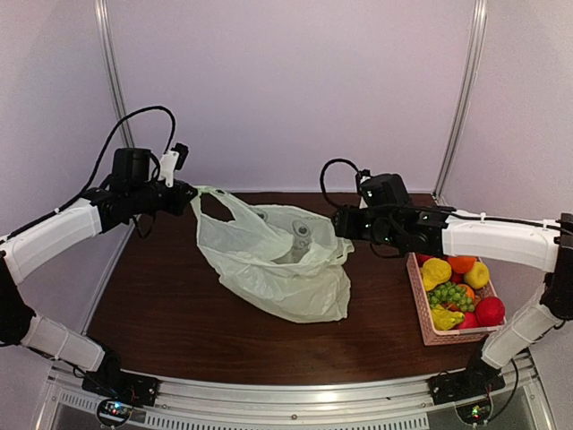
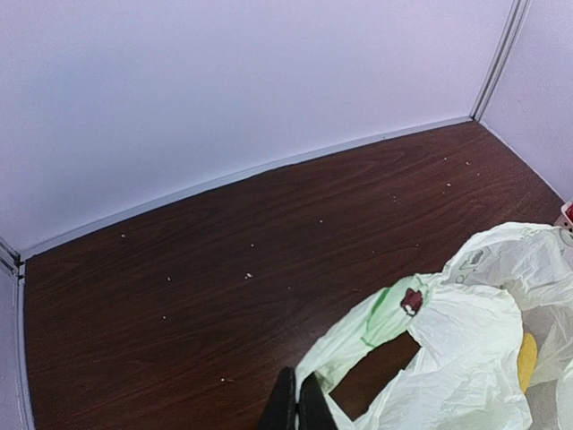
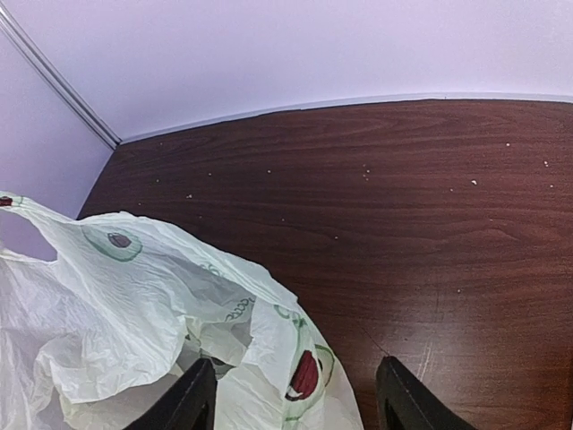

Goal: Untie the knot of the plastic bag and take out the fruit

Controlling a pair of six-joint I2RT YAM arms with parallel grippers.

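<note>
The white plastic bag [image 1: 273,278] lies open on the table, its upper left handle pulled up. My left gripper [image 1: 190,193] is shut on that handle [image 2: 358,331]; in its wrist view the plastic runs into the fingertips, and a yellow item [image 2: 526,360] shows inside the bag. My right gripper [image 1: 340,222] is at the bag's right rim; in its wrist view the fingers [image 3: 403,399] stand apart, with the bag's printed edge [image 3: 300,358] below and between them.
A pink basket [image 1: 430,331] of assorted fruit stands at the front right of the dark table. Walls enclose the back and sides. The table left of the bag is clear.
</note>
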